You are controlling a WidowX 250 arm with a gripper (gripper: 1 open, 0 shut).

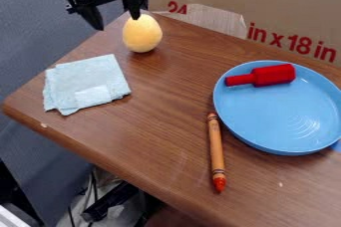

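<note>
A black gripper (pixel 115 12) hangs at the top left, above and left of a yellow egg-shaped object (pixel 142 35) near the back of the wooden table. Its fingers stand apart, with nothing seen between them. A folded light-blue cloth (pixel 84 85) lies on the left part of the table. On the right sits a blue plate (pixel 277 121) with a red cylinder with a handle (pixel 272 75) on it. An orange crayon (pixel 216 155) lies just left of the plate.
A cardboard box (pixel 266 12) stands along the back. The table's middle (pixel 160 121) is clear. The table's left edge drops away to the floor.
</note>
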